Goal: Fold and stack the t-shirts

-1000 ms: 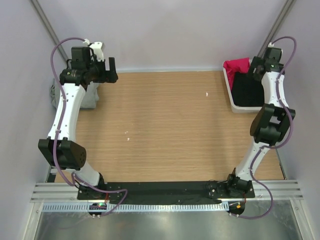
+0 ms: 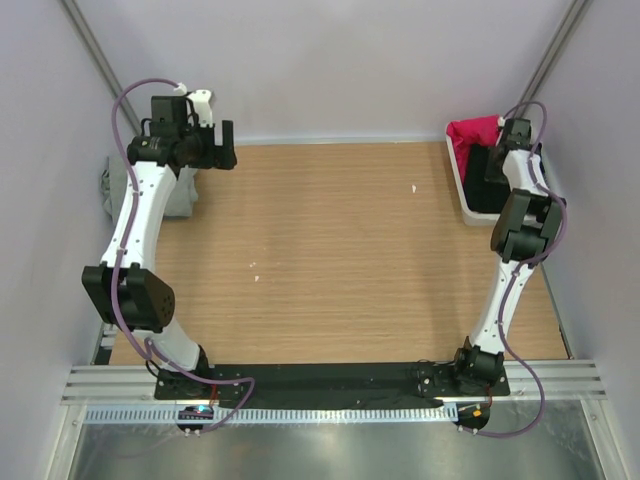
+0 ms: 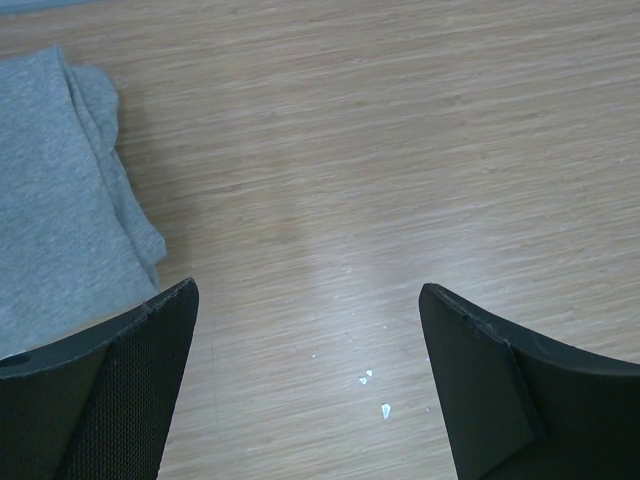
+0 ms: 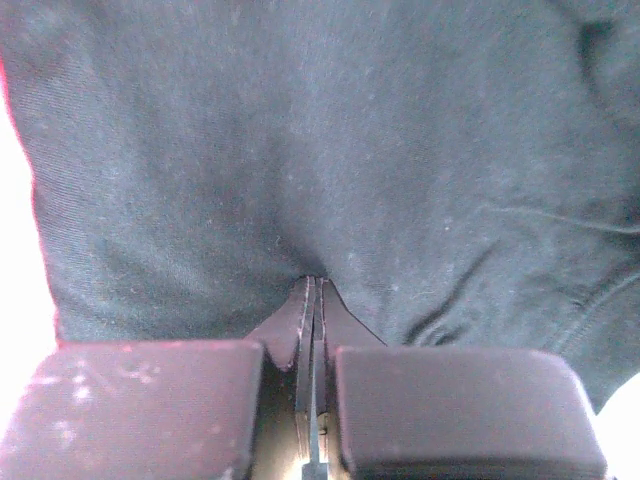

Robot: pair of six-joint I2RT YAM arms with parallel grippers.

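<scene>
A white bin at the back right holds a red shirt and a black shirt. My right gripper is down in the bin; in the right wrist view its fingers are shut at the dark cloth, and whether fabric is between them cannot be seen. At the back left, folded grey shirts lie on the table, also in the left wrist view. My left gripper hovers open beside them, with nothing between its fingers.
The wide middle of the wooden table is clear, apart from a few small white specks. Walls close in the back and both sides.
My right arm has swung left and down into the bin, its gripper reaching the black shirt. The left arm has shifted very slightly.
</scene>
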